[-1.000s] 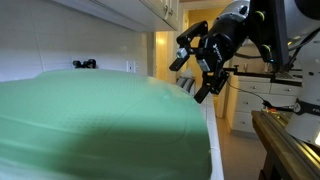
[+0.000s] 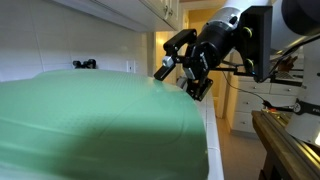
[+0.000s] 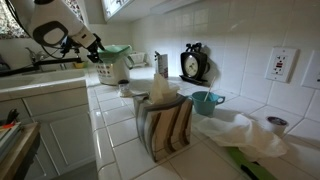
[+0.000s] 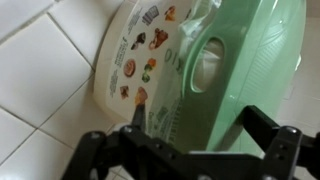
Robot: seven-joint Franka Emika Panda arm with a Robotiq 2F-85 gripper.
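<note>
A tall white container with food pictures on its side [image 4: 145, 60] stands on the tiled counter in the wrist view. Its green lid [image 4: 265, 65] has a raised rim with an oval opening. My gripper is open, its dark fingers spread near the lid's edge; contact with it cannot be told. That lid [image 2: 100, 120] fills much of exterior view 1, with my gripper [image 2: 178, 82] at its far right edge. In exterior view 2 the container [image 3: 113, 72] is at the far left end of the counter, beside the arm.
Along the counter are a brown-grey striped tissue box [image 3: 160, 128], a teal cup [image 3: 206, 102], a black round item [image 3: 195, 64], crumpled white paper [image 3: 240, 135] and a metal cup [image 3: 275, 125]. Bare tiles [image 3: 115, 130] lie at the front.
My gripper has turned and shifted left in exterior view 1, closer to the green lid's edge. The lid has moved slightly to the left.
</note>
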